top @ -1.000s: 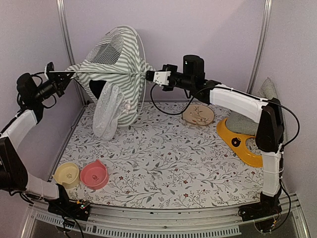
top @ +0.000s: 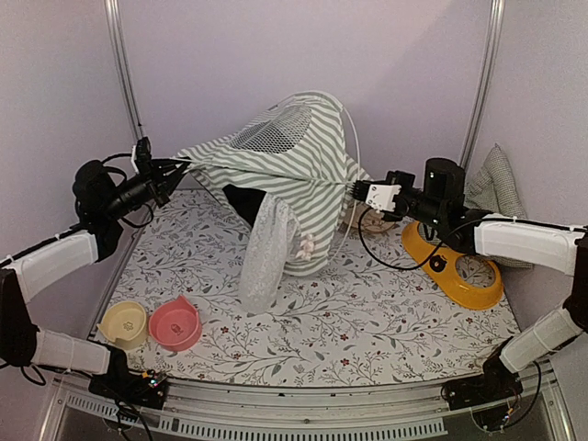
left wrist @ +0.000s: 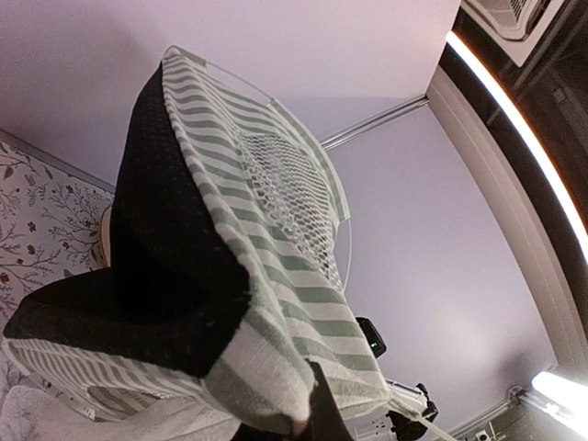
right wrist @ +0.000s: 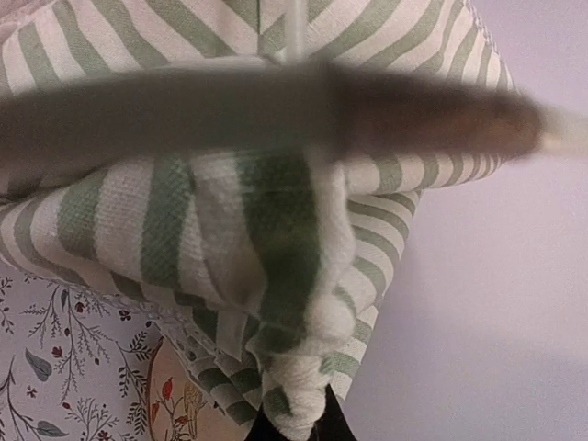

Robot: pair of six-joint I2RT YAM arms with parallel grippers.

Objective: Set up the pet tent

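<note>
The green-and-white striped pet tent [top: 317,147] hangs stretched between my two arms above the floor mat, partly collapsed, its mesh panel [top: 274,130] facing up. A lace curtain [top: 268,253] droops from its dark opening. At the tent's left edge, my left gripper [top: 184,165] is shut on the striped cloth; in the left wrist view the fabric gathers into its fingertips [left wrist: 323,404]. My right gripper [top: 354,188] is shut on a bunched fold of the tent on the right, and that fold runs down into the fingers in the right wrist view [right wrist: 299,423]. A pale rod [top: 354,138] bows along the tent's right side.
A yellow bowl [top: 124,325] and a pink bowl [top: 175,325] stand front left. A checked cushion [top: 496,188] and an orange base [top: 478,296] lie at right. The round wooden disc [top: 375,221] is partly hidden behind the tent. The front-middle mat [top: 367,322] is bare.
Both arms have shifted right with the tent. The right arm came down and right. Both grippers have kept hold of the cloth.
</note>
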